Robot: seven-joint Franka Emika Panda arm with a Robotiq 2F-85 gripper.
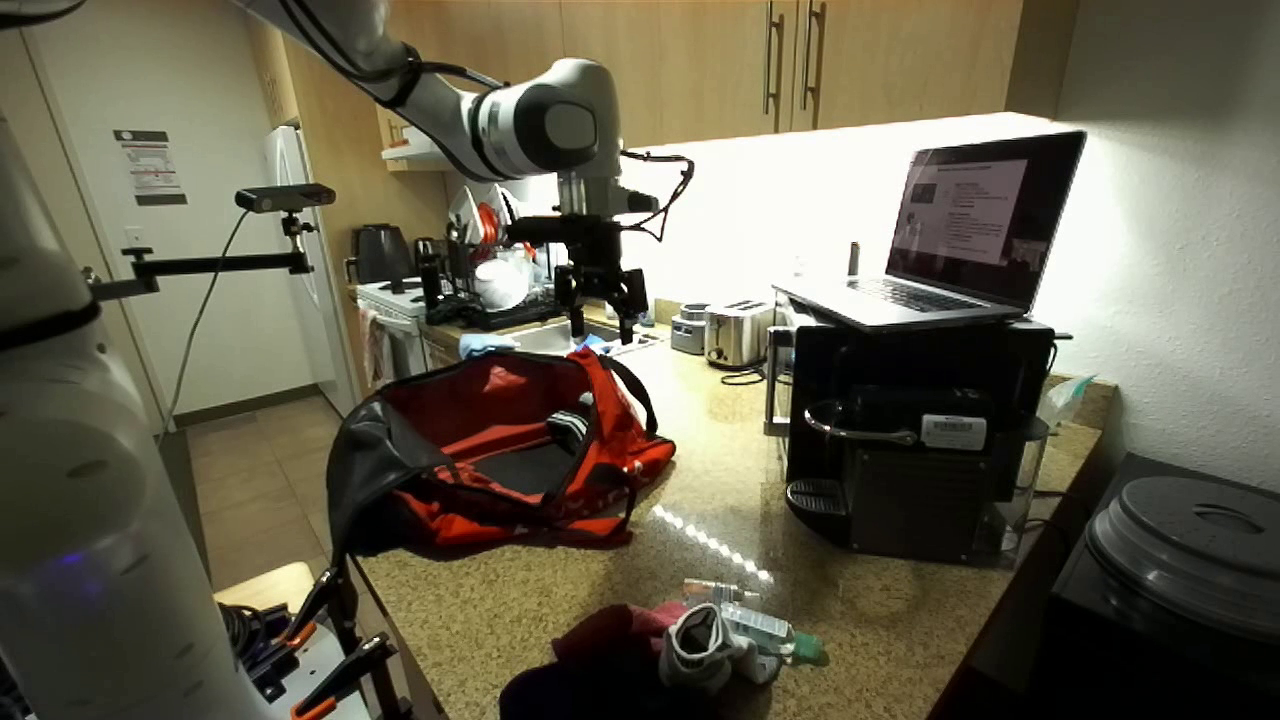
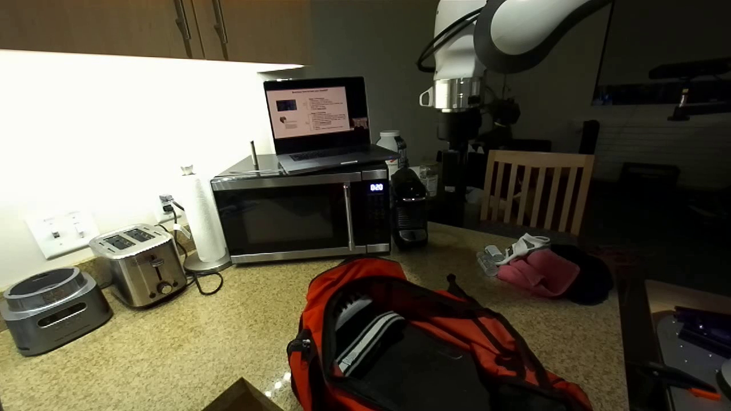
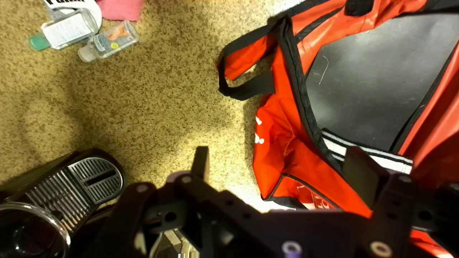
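My gripper (image 1: 602,329) hangs fingers-down above the bag's far right end, open, with nothing between its fingers. Seen from the wrist, the two fingers of the gripper stand wide apart over the bag's end. The red and black duffel bag (image 1: 618,444) lies unzipped on the counter. Inside it, a black cloth item with white stripes (image 2: 370,342) rests against one end. A pink cloth (image 2: 541,272), a dark cloth (image 2: 590,274), a white and grey shoe or sock-like item (image 1: 696,648) and two clear bottles (image 3: 71,30) (image 3: 109,41) lie grouped near the counter's other end.
A coffee machine (image 1: 918,480) and a microwave (image 2: 294,219) with a laptop (image 1: 960,240) on top stand along one side. A toaster (image 2: 140,264) and paper towel roll (image 2: 204,216) are by the wall. Bare counter (image 3: 172,99) separates the bag from the bottles.
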